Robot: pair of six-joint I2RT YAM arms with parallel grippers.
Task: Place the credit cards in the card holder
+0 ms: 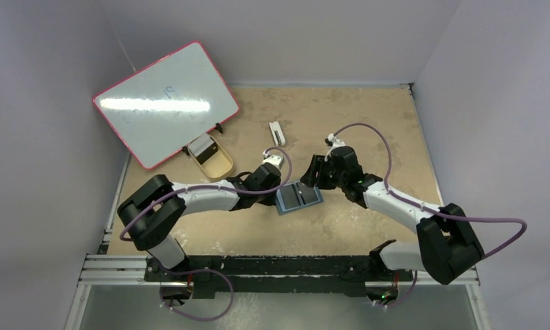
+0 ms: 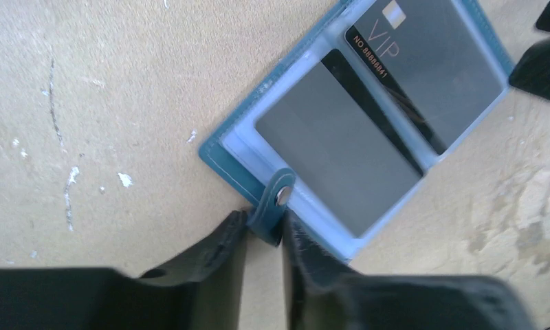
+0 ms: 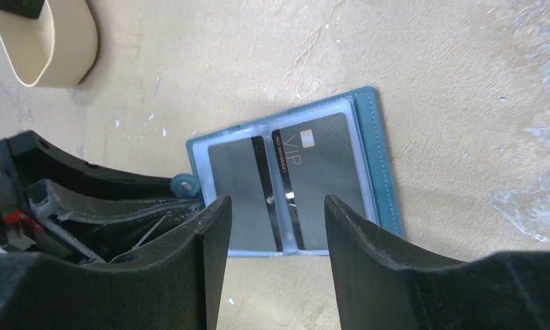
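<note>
The blue card holder point(image 2: 238, 118) lies open and flat on the table, its two clear pockets side by side. A plain dark card point(image 2: 341, 148) with a black stripe is in one pocket, and a dark "VIP" card point(image 3: 320, 172) fills the other. At the holder's left edge, my left gripper is shut on its small blue strap point(image 2: 276, 196), which has a metal snap. My right gripper is over the VIP side, fingers apart and nothing between them. In the top view it partly covers the holder's right end.
A tan tray point(image 1: 218, 165) with grey and black items stands behind the left arm, close to a tilted whiteboard point(image 1: 163, 103). Toward the back lies a small white object point(image 1: 277, 133). Bare table lies in front of the holder and at the right.
</note>
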